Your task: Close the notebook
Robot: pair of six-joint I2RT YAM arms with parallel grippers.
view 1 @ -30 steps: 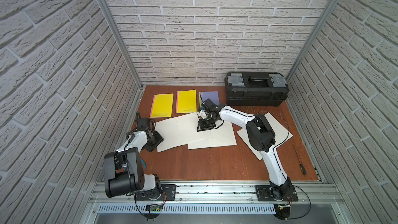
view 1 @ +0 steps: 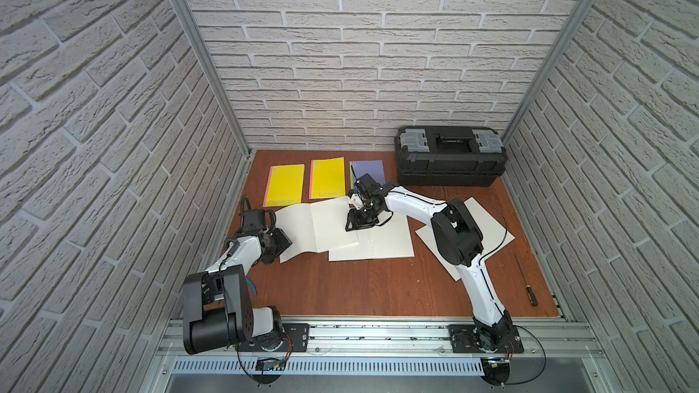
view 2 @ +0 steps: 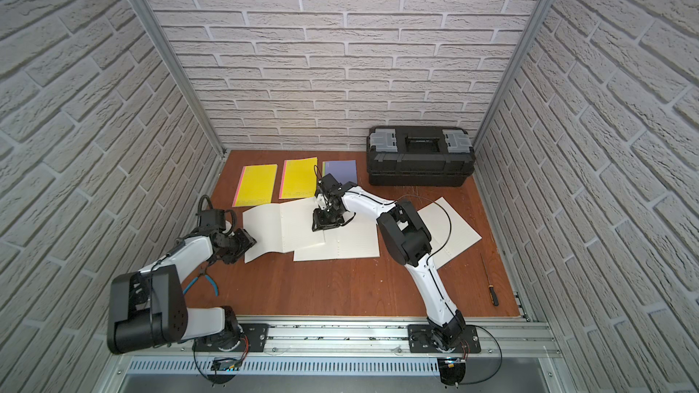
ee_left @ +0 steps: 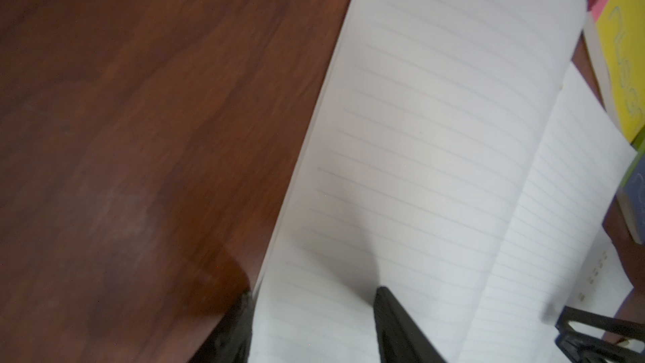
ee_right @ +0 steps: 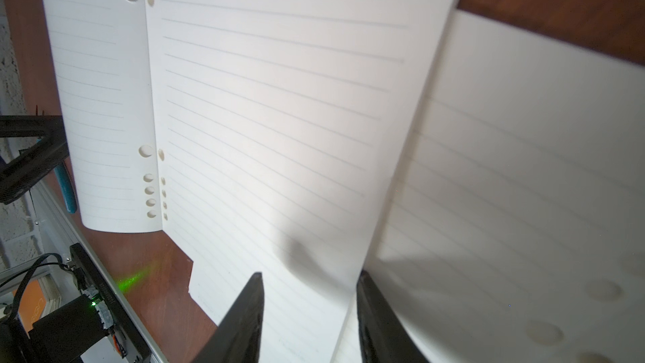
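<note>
An open notebook with lined white pages [view 1: 295, 229] lies at the table's left-centre; its right half overlaps a second open notebook [view 1: 393, 236]. My left gripper stands part open at the first notebook's left edge. That edge runs close by its left finger [ee_left: 235, 329], and bare page shows between the fingers. My right gripper is at the right edge of the same notebook. Its right fingertip [ee_right: 366, 289] meets the page edge, while the left one is over the page with a shadow beside it. How firmly the paper is pinched does not show.
Two yellow notebooks [view 1: 284, 185] and a purple one [view 1: 368, 171] lie along the back. A black toolbox [view 1: 451, 156] fills the back right. White sheets [view 1: 484, 227] and a screwdriver [view 1: 530, 294] are at the right. The front middle is bare wood.
The left part of the open notebook has shifted slightly rightward and its left page looks more bowed. My left gripper has moved a little right with it. The right arm is nearly still.
</note>
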